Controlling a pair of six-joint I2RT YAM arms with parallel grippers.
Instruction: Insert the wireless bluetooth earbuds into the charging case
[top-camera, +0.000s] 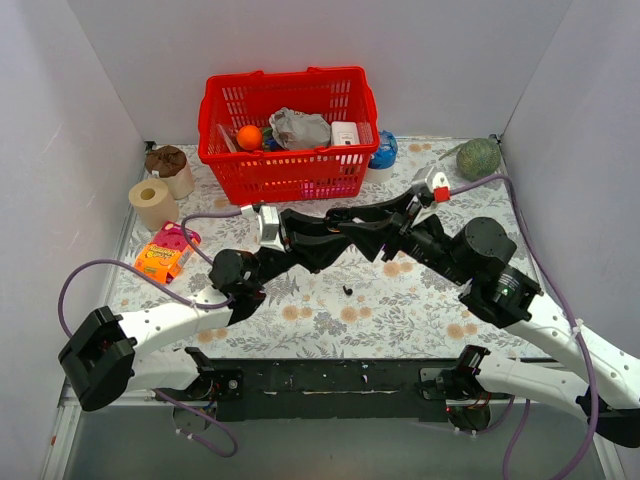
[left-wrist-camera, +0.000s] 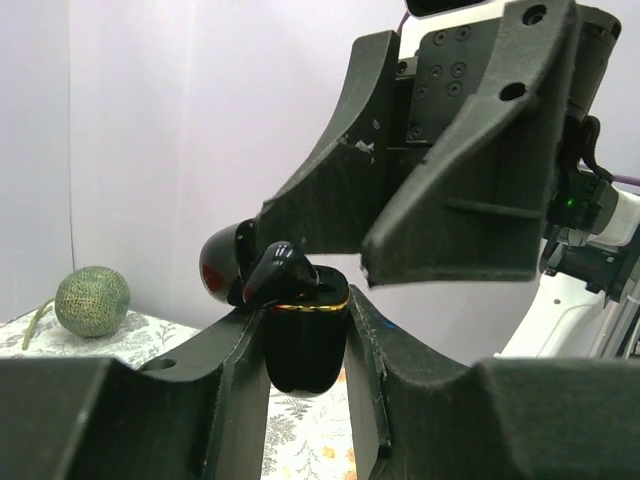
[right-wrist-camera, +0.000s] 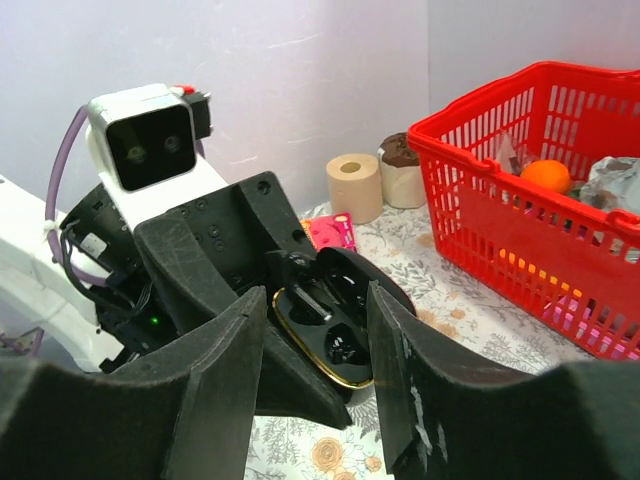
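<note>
The glossy black charging case, gold-trimmed and lid up, is clamped in my left gripper. A black earbud stands at one side of its tray in the right wrist view, protruding; how deep it sits I cannot tell. Beside it shows a slot that looks empty. My right gripper is open, its fingers apart on either side of the case's near face in that view. From above, both grippers meet and largely hide the case. A small black earbud-like piece lies on the table.
Behind the grippers stands a red basket holding an orange and bags. Paper rolls and a snack packet are at left, a green melon at back right. The front of the table is mostly clear.
</note>
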